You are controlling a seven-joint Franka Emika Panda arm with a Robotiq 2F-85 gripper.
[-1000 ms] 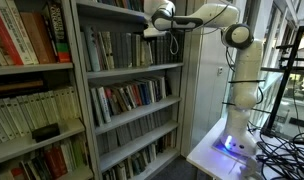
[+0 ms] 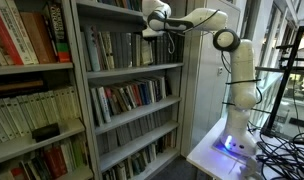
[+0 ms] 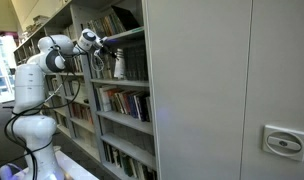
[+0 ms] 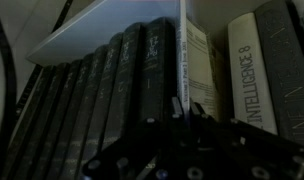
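In the wrist view my gripper is at the lower middle, its fingers close together at the front of a row of books. They are shut on a thin book with a pale spine (image 4: 183,62), which stands upright between a dark volume (image 4: 155,70) and a cream-coloured book (image 4: 203,68). The lower part of the thin book is hidden by the gripper. In exterior view 1 the gripper (image 2: 150,34) is at the upper shelf, too small for its fingers to be made out. Exterior view 2 has the arm (image 3: 84,42) stretched up to the same shelf.
A row of matching dark volumes (image 4: 90,100) fills the left side. To the right stand a pale book marked "Intelligence" (image 4: 250,72) and a dark book (image 4: 286,70). A shelf board (image 4: 102,28) runs close above. The white table (image 2: 214,158) is mostly bare.
The arm has shifted slightly near the upper shelf in exterior view 1. Shelves and books there look the same.
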